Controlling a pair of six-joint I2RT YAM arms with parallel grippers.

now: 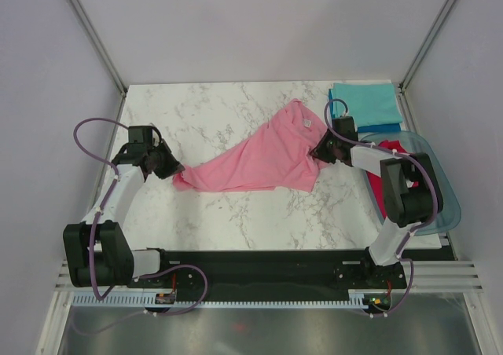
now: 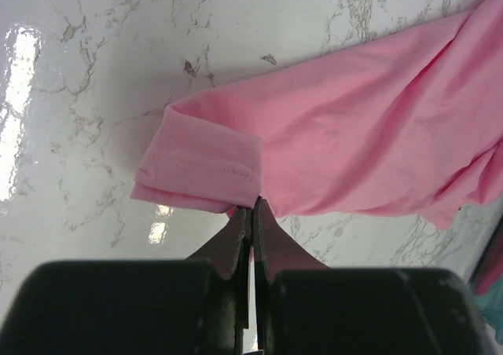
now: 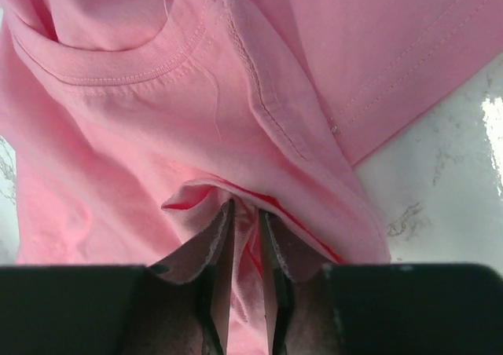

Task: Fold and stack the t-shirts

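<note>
A pink t-shirt (image 1: pixel 251 159) lies stretched out askew across the marble table, its far part reaching toward the back right. At its left end my left gripper (image 1: pixel 181 169) is shut on a folded edge of the cloth, which flops over the fingertips in the left wrist view. My right gripper (image 1: pixel 314 157) is at the shirt's right side. In the right wrist view its fingers (image 3: pixel 224 241) stand slightly apart, with a bunched pink fold between them. The neckline (image 3: pixel 118 76) shows beyond the fold.
Folded teal and blue shirts (image 1: pixel 365 104) are stacked at the back right. A clear bin (image 1: pixel 444 182) holding red cloth (image 1: pixel 393 147) stands along the right side, beneath my right arm. Bare table (image 1: pixel 228 225) extends in front and at the back left.
</note>
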